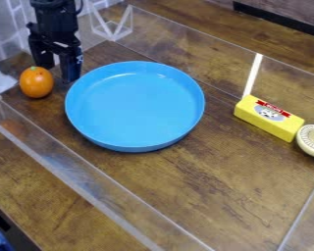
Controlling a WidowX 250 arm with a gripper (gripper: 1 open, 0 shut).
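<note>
My gripper (55, 61) is a black two-fingered tool at the top left, pointing down, open, above and just behind an orange round fruit (36, 82). The fruit rests on the wooden table at the left of a large blue plate (133, 106). Whether the fingertips touch anything is too small to tell.
A yellow box (269, 119) with a printed label lies on the right, beside a cream ribbed round object (312, 139). The wooden table (186, 196) is largely bare in front and at the back. Clear panels or edges run along the left.
</note>
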